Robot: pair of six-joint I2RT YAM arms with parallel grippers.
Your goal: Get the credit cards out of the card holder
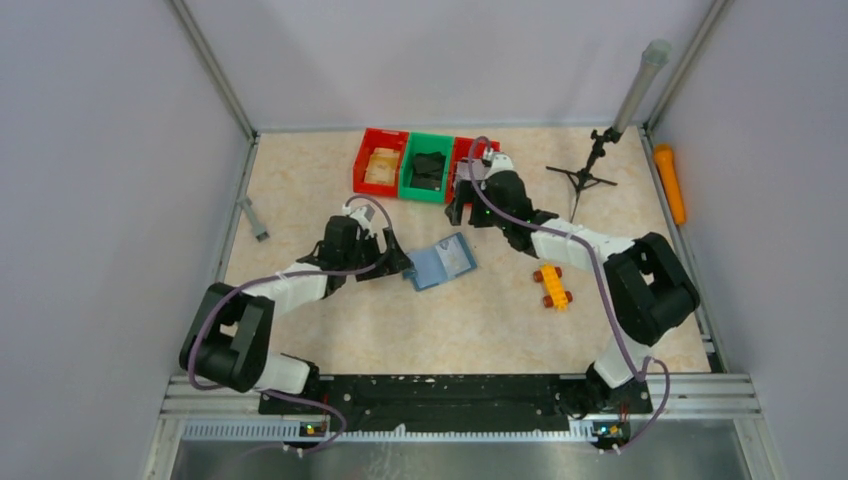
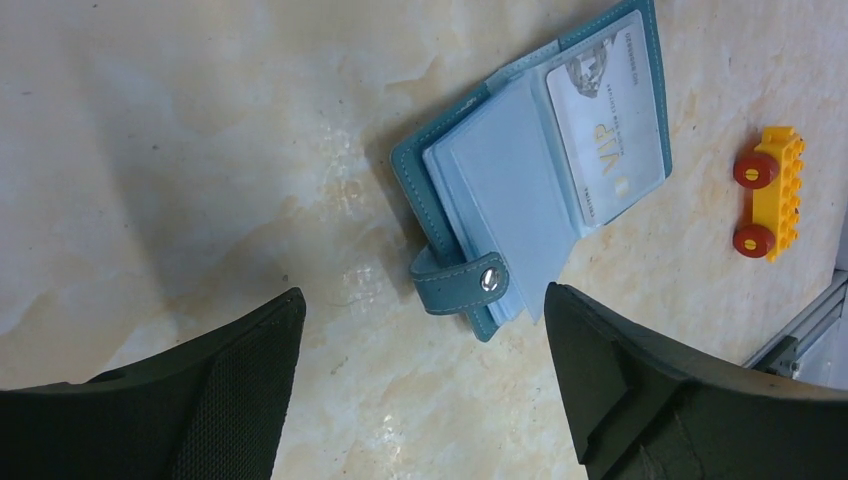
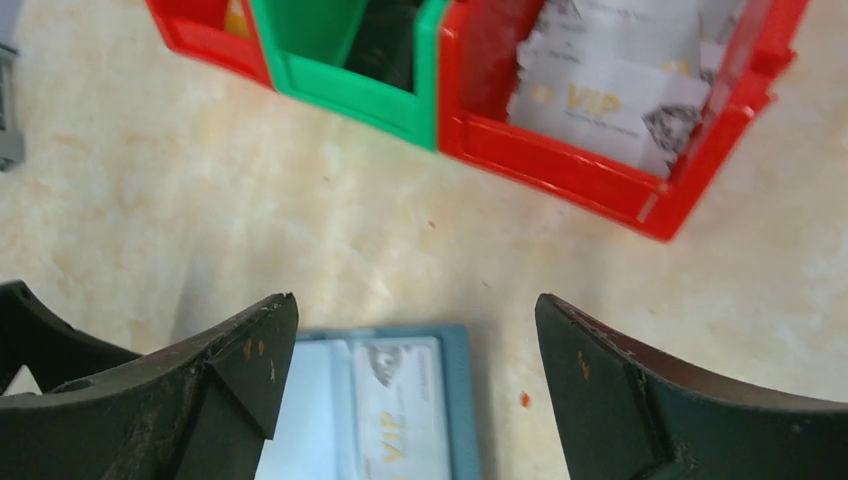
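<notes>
The blue card holder [image 1: 428, 268] lies open on the table; a white VIP card [image 2: 610, 125] sits in one side, blue sleeves and a snap strap [image 2: 450, 290] on the other. My left gripper is open just above the strap end. My right gripper is open above the table between the bins and the holder, with the holder's VIP side showing below it.
Red bin [image 1: 365, 160], green bin [image 1: 418, 195] and a red bin with VIP cards [image 3: 560, 160] stand at the back. A yellow toy car [image 1: 554, 287] lies right, a tripod [image 1: 590, 175] back right. The front table is clear.
</notes>
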